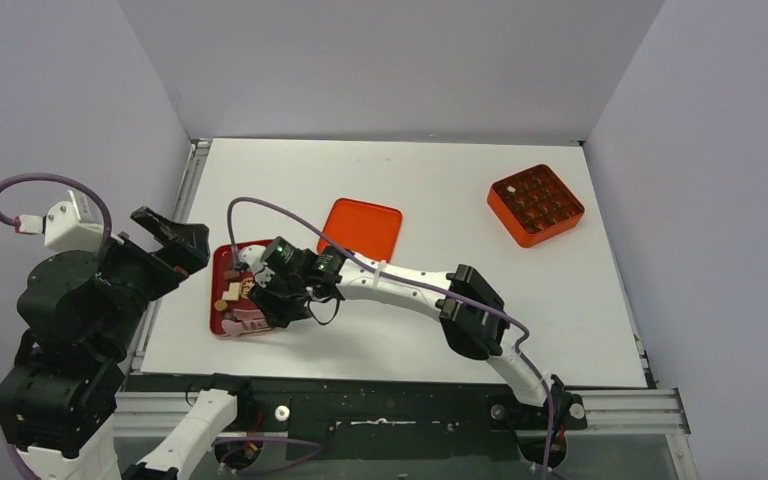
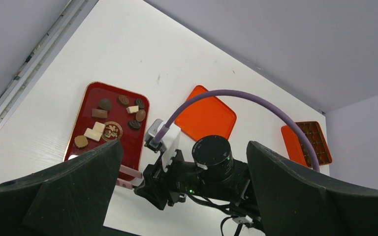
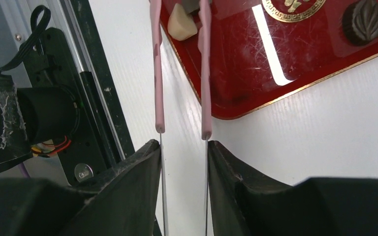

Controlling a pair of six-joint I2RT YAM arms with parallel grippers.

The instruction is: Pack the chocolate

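A dark red tray [image 2: 128, 137] holds assorted brown and cream chocolates at the table's left. My right gripper, holding long pink-tipped tongs, is over the tray's near end, the tips part open either side of a cream chocolate [image 3: 180, 24]. My left gripper is open and empty, raised off the table's left. An orange box [image 1: 535, 205] with many compartments stands at the right, one small pale piece in a corner compartment.
An orange lid [image 1: 360, 220] lies flat at the middle, behind the right arm. The back and right front of the white table [image 1: 430, 170] are clear. Walls bound both sides and the back.
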